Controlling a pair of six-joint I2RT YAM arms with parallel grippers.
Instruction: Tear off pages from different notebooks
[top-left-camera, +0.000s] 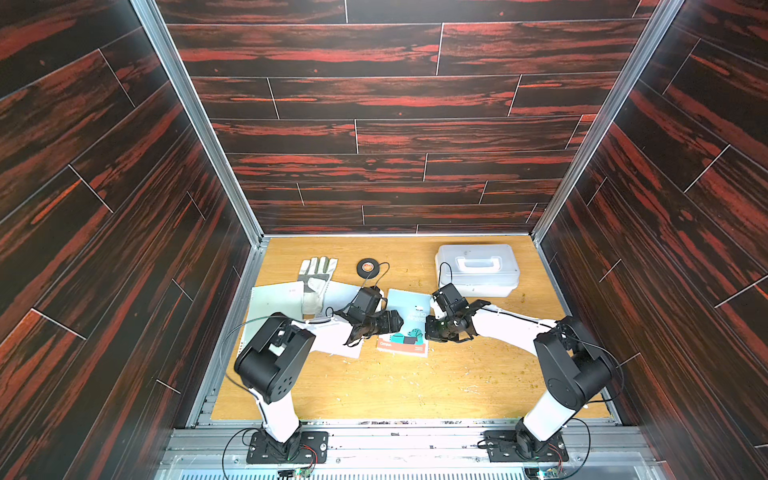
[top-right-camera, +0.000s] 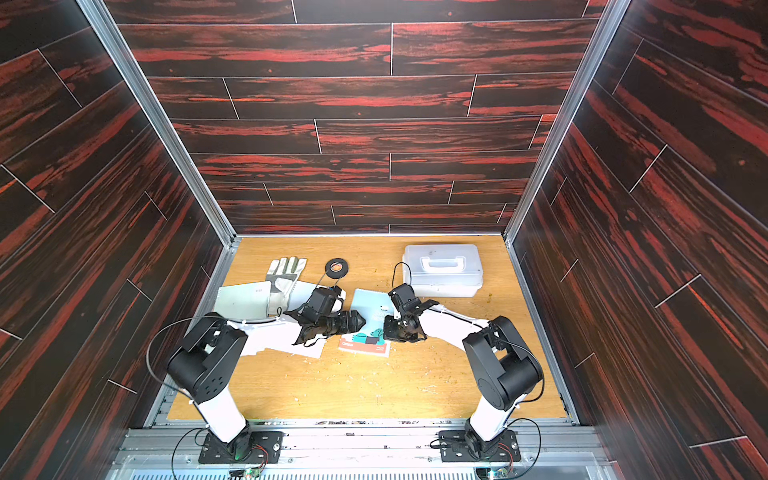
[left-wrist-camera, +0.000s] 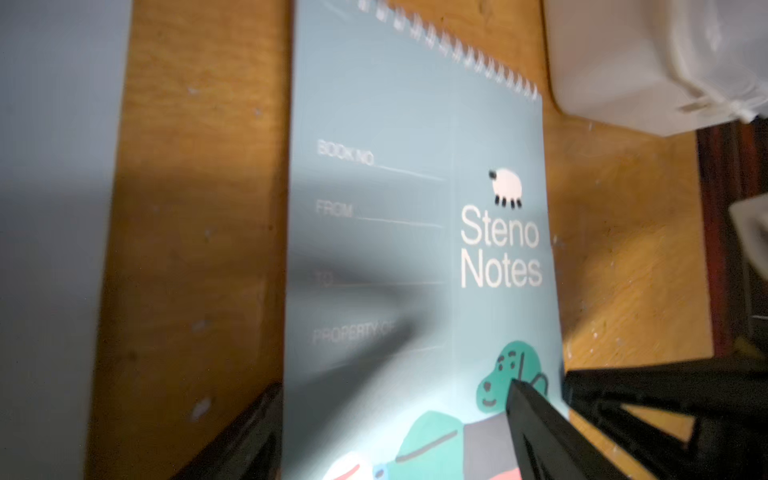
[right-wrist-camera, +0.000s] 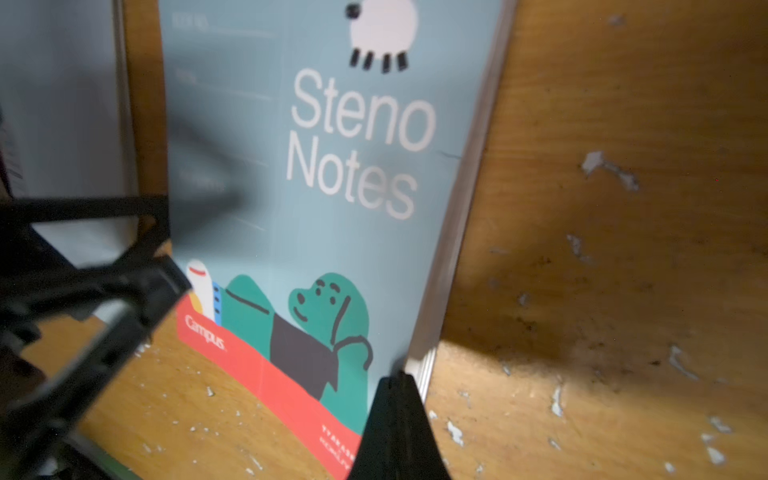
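Note:
A pale blue spiral steno notebook (left-wrist-camera: 368, 256) lies closed on the table between both arms, its coil at the far end. Its cover shows a green dog and, in the right wrist view, a red strip (right-wrist-camera: 264, 392) along the near edge. My left gripper is open above the notebook's left part, its fingers spread with nothing between them. At the notebook's right edge, near the lower right corner, my right gripper is shut. Its tips overlap the edge of the page stack; no page shows between them.
Left of the notebook lie a pale notebook (top-left-camera: 342, 295) and a greenish one (top-left-camera: 276, 300), with a work glove (top-left-camera: 317, 276) over them. A tape roll (top-left-camera: 368, 268) and a clear lidded box (top-left-camera: 478, 268) stand behind. The front is free.

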